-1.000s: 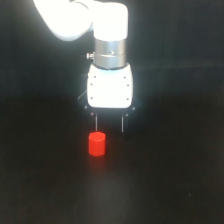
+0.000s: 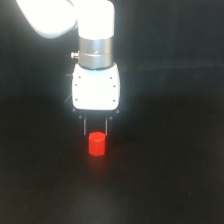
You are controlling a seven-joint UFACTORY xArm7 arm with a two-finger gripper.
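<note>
A small red cylinder (image 2: 97, 145) stands upright on the dark surface, left of the middle of the view. Just above it in the picture is my gripper (image 2: 96, 129), its white body hanging straight down and its two thin fingers spread apart. One finger shows to the left of the cylinder's top and the other near its right edge. No object shows between the fingers. Whether the fingertips are directly over the cylinder or behind it, I cannot tell.
The dark surface (image 2: 160, 180) around the cylinder looks bare, with open room to the right and in front. The background is too dark to make out much. My white arm (image 2: 47, 14) enters from the top left.
My gripper has moved left and now lines up with the cylinder in the picture. The gap between its fingers looks somewhat narrower. The cylinder has not visibly moved.
</note>
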